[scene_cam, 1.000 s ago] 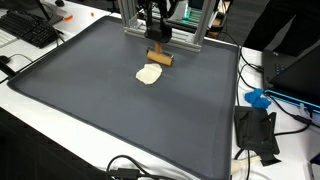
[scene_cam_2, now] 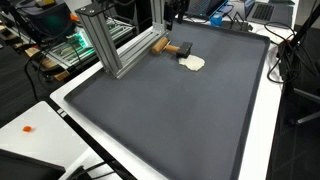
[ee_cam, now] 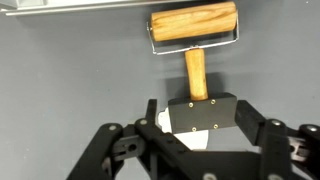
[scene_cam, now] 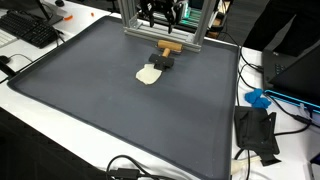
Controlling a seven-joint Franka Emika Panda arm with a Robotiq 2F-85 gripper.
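Observation:
A hand tool with a wooden roller [ee_cam: 194,21], a short wooden handle [ee_cam: 196,72] and a dark block [ee_cam: 203,115] at its other end lies on the dark work surface. In exterior view 1 the dark block [scene_cam: 160,61] rests beside a flat cream piece [scene_cam: 148,74], its roller end pointing to the frame behind. My gripper [scene_cam: 165,20] hangs above and behind the tool, apart from it. In the wrist view its fingers [ee_cam: 150,113] stand part open, with the block showing beyond them. Part of the cream piece [ee_cam: 193,140] is hidden by the gripper there.
A metal frame [scene_cam_2: 130,50] stands along the surface's edge, close to the roller end. The grey work surface [scene_cam: 110,110] is clear across its middle and front. A keyboard [scene_cam: 35,30] and, opposite, a black item [scene_cam: 255,130] with cables lie off it.
The dark block stood raised near the gripper a second ago, with the roller on the surface. It now lies down, its block end towards the cream piece, and the gripper is apart from it.

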